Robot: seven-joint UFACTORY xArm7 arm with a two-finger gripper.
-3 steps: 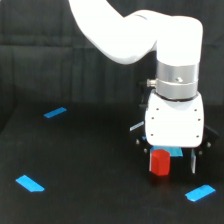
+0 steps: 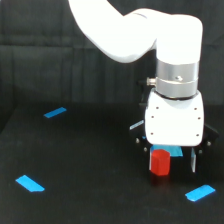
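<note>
A small red cube [image 2: 160, 162] sits on the dark table at the right of the view. Just above and behind it is my gripper [image 2: 172, 164], pointing down from the white arm. The dark fingers look spread apart, one near the cube's left side and the other, a finger [image 2: 193, 160], well to its right. A wide gap shows between the cube and that right finger. Whether the left finger touches the cube is hard to tell against the dark background.
Blue tape strips mark the table: one at the back left [image 2: 55, 112], one at the front left [image 2: 30, 183], one at the front right [image 2: 201, 192]. More blue [image 2: 172, 150] shows beneath the hand. The table's left and middle are bare.
</note>
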